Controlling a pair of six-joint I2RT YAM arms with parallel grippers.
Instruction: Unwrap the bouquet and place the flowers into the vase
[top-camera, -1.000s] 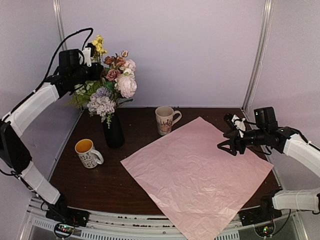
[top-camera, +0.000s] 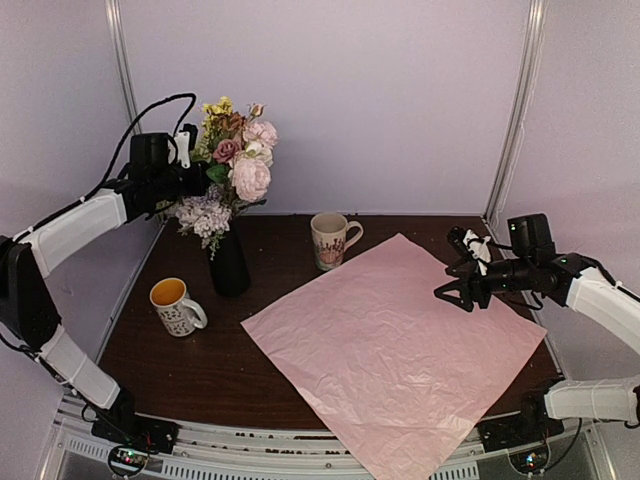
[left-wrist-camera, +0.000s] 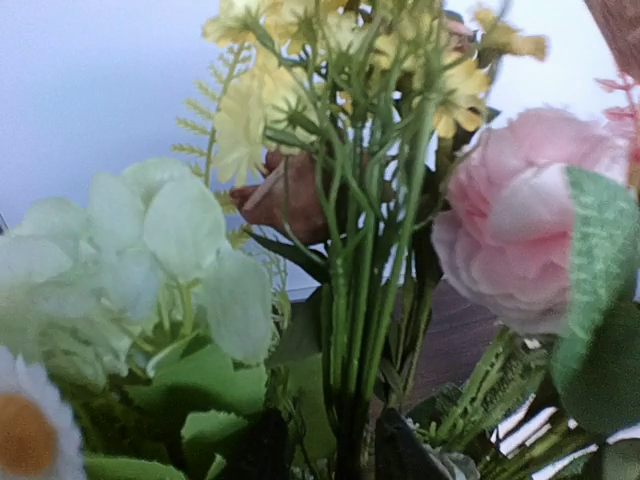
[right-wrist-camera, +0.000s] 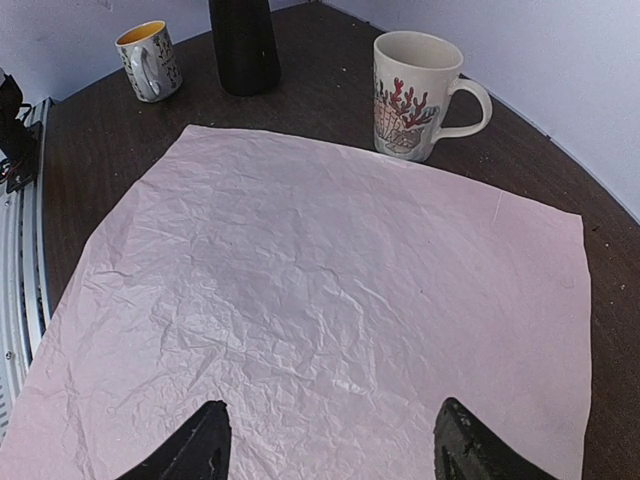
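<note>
A black vase (top-camera: 229, 265) stands upright at the left of the table, holding a full bouquet (top-camera: 238, 165) of pink, purple and white blooms. Yellow flowers (left-wrist-camera: 350, 60) rise among them, their green stems (left-wrist-camera: 350, 340) running down between the dark fingers of my left gripper. Those fingers look parted around the stems, low in the foliage. From above, the left gripper (top-camera: 203, 180) is partly hidden by blooms; the stem ends are out of sight. Over the pink paper, my right gripper is open and empty.
Pink paper (top-camera: 400, 340) covers the middle and right of the table, bare of flowers. A yellow-lined mug (top-camera: 178, 308) sits in front of the vase to the left; a white mug (top-camera: 330, 242) stands right of the vase, by the paper's edge.
The left gripper came down beside the bouquet, and the yellow flowers sank with it to the level of the other blooms. The right arm stayed still.
</note>
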